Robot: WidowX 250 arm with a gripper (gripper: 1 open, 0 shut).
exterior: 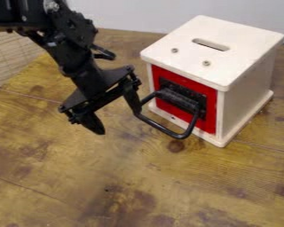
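Note:
A white box (243, 80) with a slot and two bolts on top stands at the right of the camera view. Its red front (169, 107) carries a black mechanism with a looped black handle (169, 132) sticking out toward the lower left. My black gripper (106, 105) is left of the box, angled downward, beside the handle's upper left end. Its fingers look apart, one low at the left and one near the handle; whether it touches the handle is unclear.
The wooden table (97, 186) is clear in the foreground and on the left. A woven mat (8, 62) lies at the back left, and a pale wall runs behind.

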